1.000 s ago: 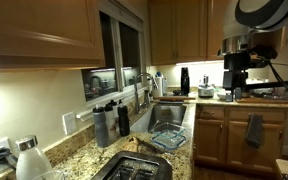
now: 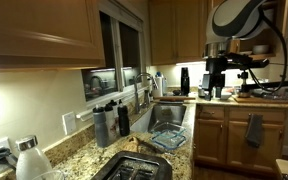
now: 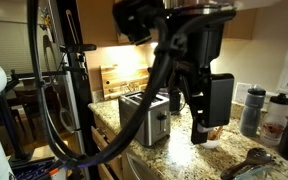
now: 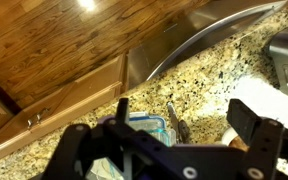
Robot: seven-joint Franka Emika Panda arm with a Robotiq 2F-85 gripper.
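Note:
In the wrist view my gripper is open, its two black fingers wide apart with nothing between them. It hangs above the speckled granite counter point(image 4: 209, 82). Below the gap lie a slim dark-handled utensil point(image 4: 178, 125) and a clear, blue-edged container point(image 4: 149, 122), partly hidden by the gripper. A whitish cup-like item shows beside the right finger, mostly covered. Exterior view 2 has the black gripper close to the camera, in front of a white and orange item point(image 3: 212, 136) on the counter. In exterior view 1 the arm point(image 2: 229, 22) is over the far counter.
A steel toaster point(image 3: 149, 116) stands on the counter. Several bottles point(image 3: 272, 120) and dark spoons point(image 3: 254, 158) are to its right. Nearer exterior view 1 are a sink point(image 2: 171, 128), the clear, blue-edged container point(image 2: 167, 138) and the toaster. Cabinets hang overhead.
The arm has shifted left in exterior view 1 over the last second. The counter items look unmoved.

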